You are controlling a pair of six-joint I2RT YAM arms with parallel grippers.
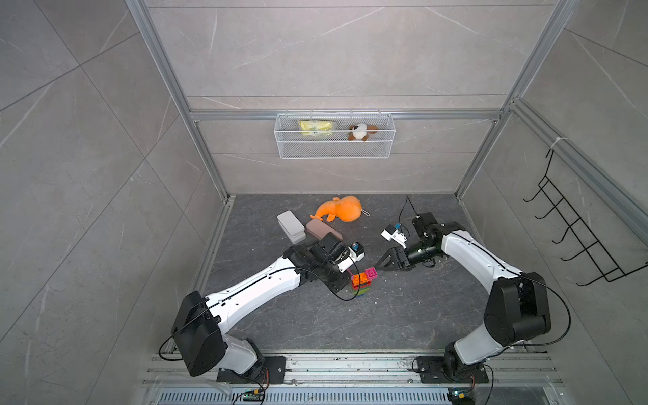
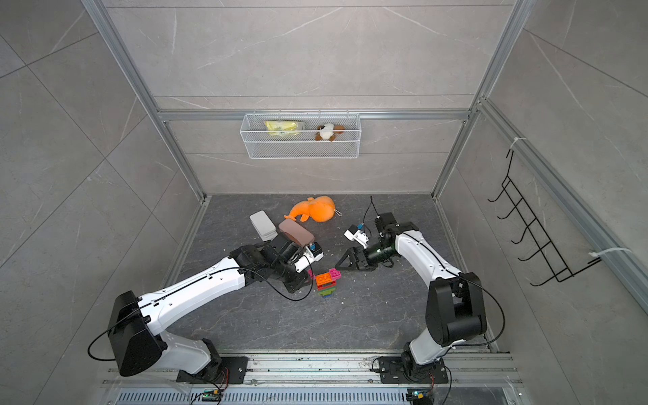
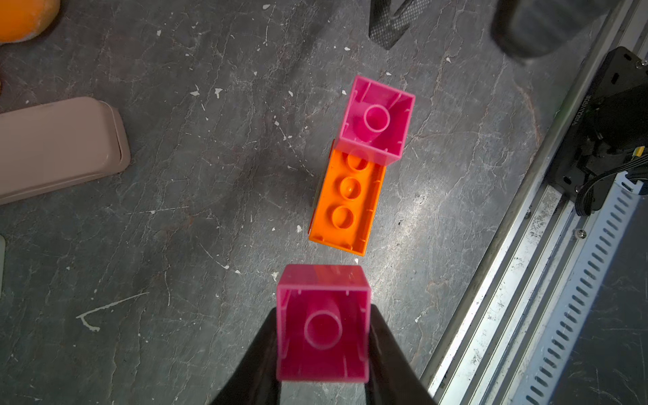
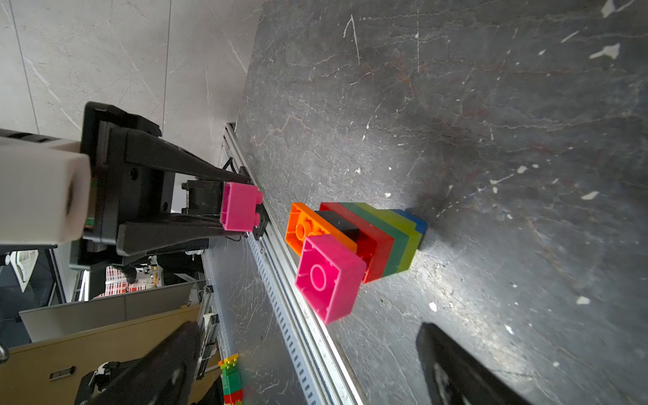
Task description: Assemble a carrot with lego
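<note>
A stack of lego stands on the dark floor: blue, green, dark and red layers (image 4: pixel 374 246) under an orange brick (image 3: pixel 347 202). A pink brick (image 3: pixel 374 120) sits at one end of the orange one, its hollow side showing. My left gripper is shut on a second pink brick (image 3: pixel 322 280), which is apart from the stack and at its left side in the top left view. My right gripper is open and empty, to the right of the stack; its fingers (image 4: pixel 449 361) are blurred.
Behind the arms lie an orange plush toy (image 1: pixel 343 208), a pinkish-brown case (image 1: pixel 324 229) and a grey case (image 1: pixel 291 226). A wire basket (image 1: pixel 334 148) hangs on the back wall. The floor in front of the stack is clear.
</note>
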